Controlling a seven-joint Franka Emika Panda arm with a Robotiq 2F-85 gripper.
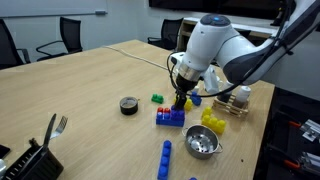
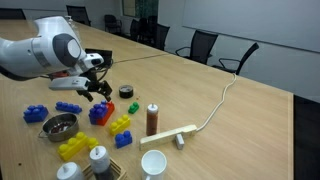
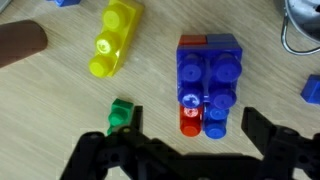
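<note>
My gripper is open above a small stack of toy bricks, with its fingers on either side and nothing gripped. In the wrist view, a blue brick lies across a red brick and another blue brick, which stand side by side beneath it. The upper brick partly hides both lower ones. From the first exterior view, the gripper hangs just over the stack, whose blue part shows below the fingers.
A metal pot stands close to the stack. Yellow bricks, a green brick, a brown cylinder and a long blue brick lie around. A black rack sits at the front left; the table's far left is clear.
</note>
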